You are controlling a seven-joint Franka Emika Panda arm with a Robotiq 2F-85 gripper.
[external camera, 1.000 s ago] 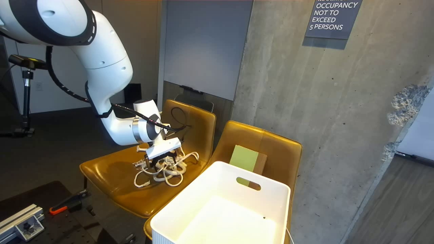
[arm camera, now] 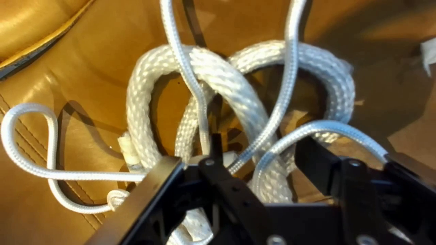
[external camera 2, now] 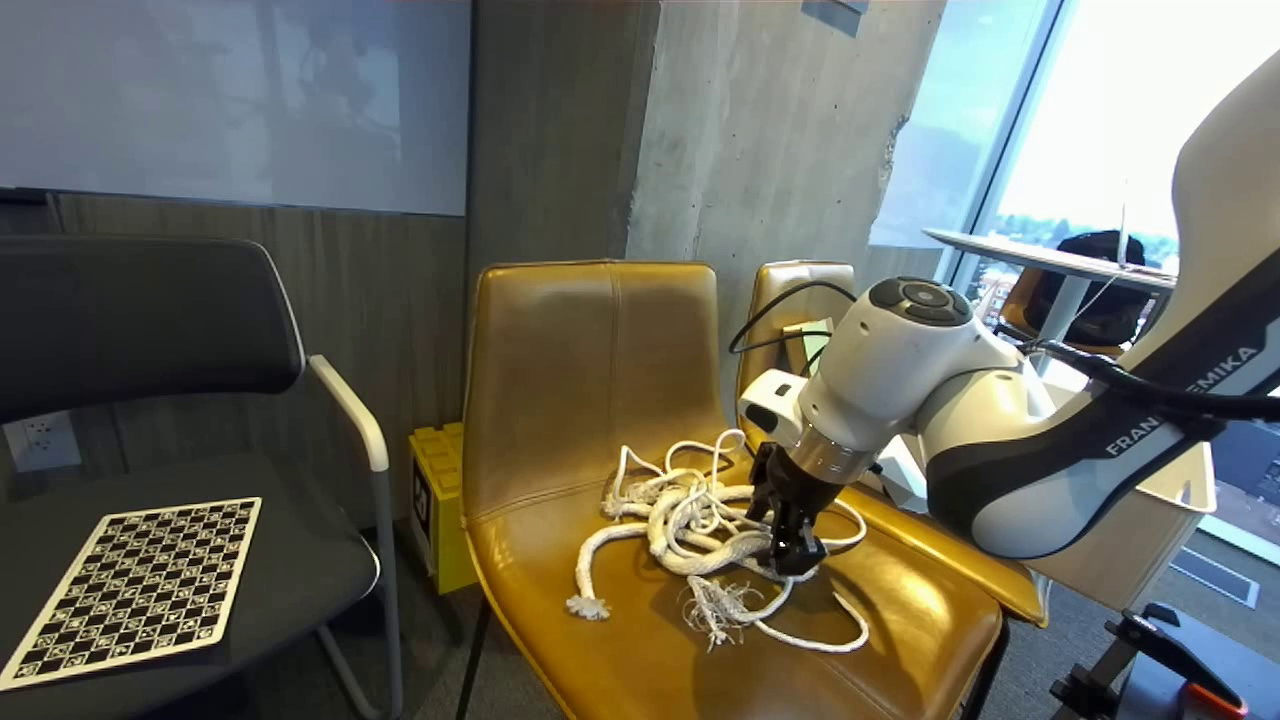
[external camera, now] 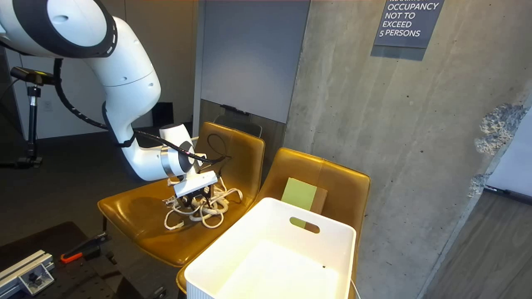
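Observation:
A tangled heap of white rope (external camera 2: 708, 534) lies on the tan chair (external camera 2: 672, 672), thick braid mixed with thinner cord. My gripper is down in this heap, its fingers (arm camera: 312, 163) apart. Loops of thin cord (arm camera: 282, 94) and part of the thick braid (arm camera: 241, 98) pass through or below the gap; neither looks clamped. In the second exterior view the gripper (external camera 2: 794, 546) sits at the right side of the pile, its tips partly hidden among strands. Frayed ends (external camera 2: 716, 612) spread toward the chair's front.
A white bin (external camera: 284, 266) stands on the neighbouring chair and looks empty apart from a small dark speck. Behind it a green and brown block (external camera: 299, 193) leans on the backrest (external camera: 344, 187). A black cable (external camera: 174, 145) runs along my arm.
My hand has dropped slightly and shifted a little left in the first exterior view. The rope, bin and chairs look the same.

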